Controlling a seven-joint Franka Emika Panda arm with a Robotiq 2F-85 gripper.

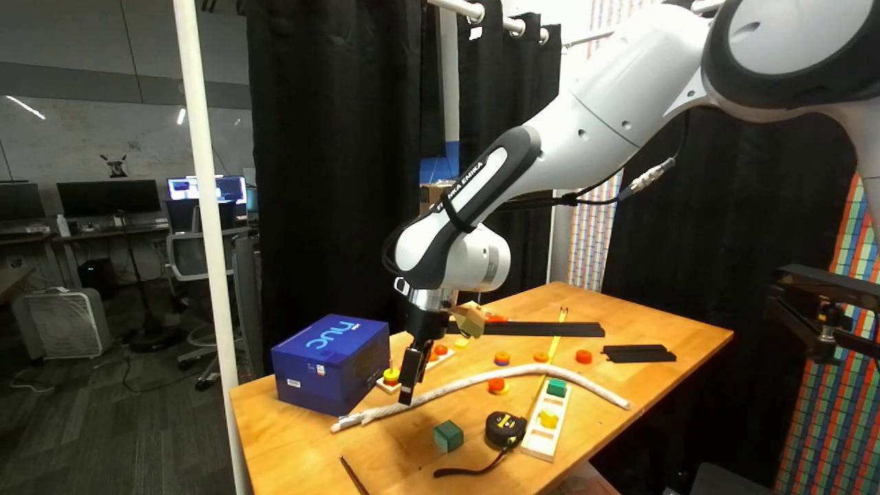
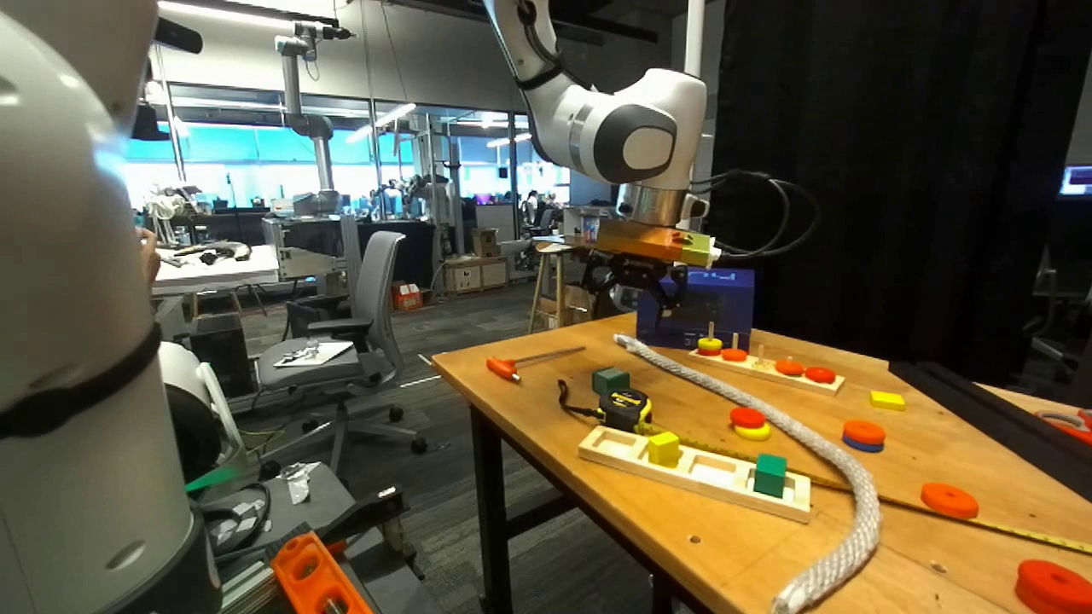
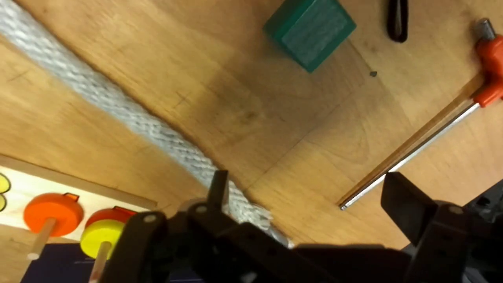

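My gripper stands open, its two fingers wide apart with the rope's frayed end, bare wood and a tool's shaft seen between them. One finger point(image 3: 219, 191) overlaps the frayed end of a white braided rope point(image 3: 141, 120) in the wrist view; the other appears just past the tip of an orange-handled hex driver point(image 3: 492, 70). From exterior view 1, the gripper hangs over the rope point(image 1: 487, 378) near the blue box point(image 1: 330, 363). A green block point(image 1: 447, 436) lies on the table in front of it, apart from the fingers.
A tape measure point(image 2: 622, 409) with its tape drawn out lies beside a wooden tray point(image 2: 706, 481) holding a yellow and a green block. The peg board point(image 2: 763, 370) with rings stands by the blue box. Loose rings and black strips point(image 1: 536, 328) occupy the far side.
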